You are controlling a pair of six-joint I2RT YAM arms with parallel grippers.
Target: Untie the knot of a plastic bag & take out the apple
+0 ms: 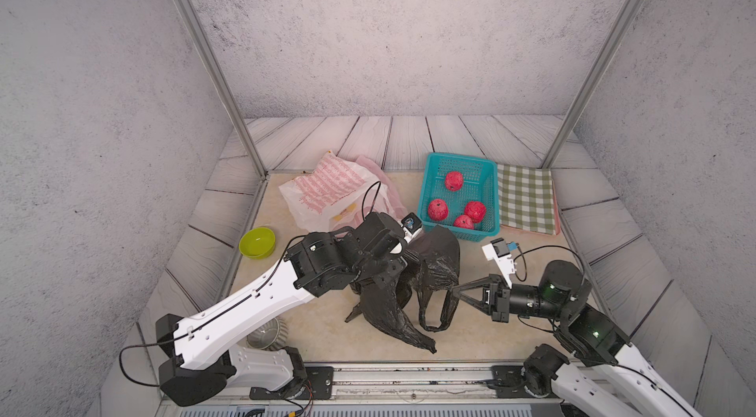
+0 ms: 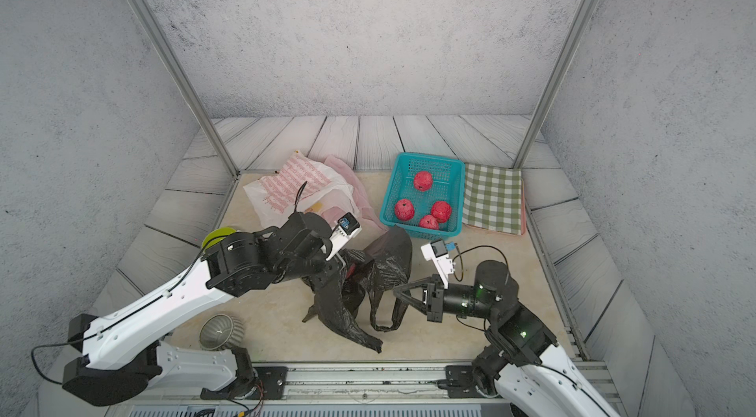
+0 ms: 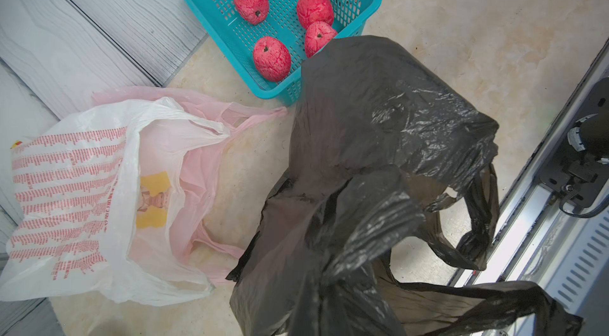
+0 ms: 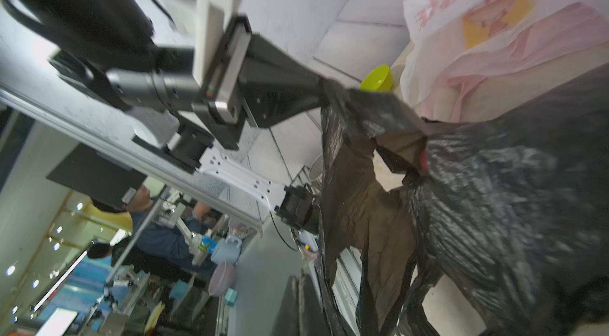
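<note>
A crumpled black plastic bag (image 1: 437, 259) is lifted partly off the table at the middle, its loops hanging; a bit of red (image 4: 422, 161) shows inside it in the right wrist view. My left gripper is shut on the bag's upper part. My right gripper (image 1: 458, 291) is shut beside the bag's right loop, with nothing seen between its fingertips. A turquoise basket (image 1: 425, 188) behind the bag holds several red apples (image 1: 453, 180).
White and pink bags (image 1: 315, 196) lie back left, a checked cloth (image 1: 526, 196) back right. A green bowl (image 1: 256, 242) and a ribbed cup (image 2: 220, 330) stand at the left. The front right of the table is clear.
</note>
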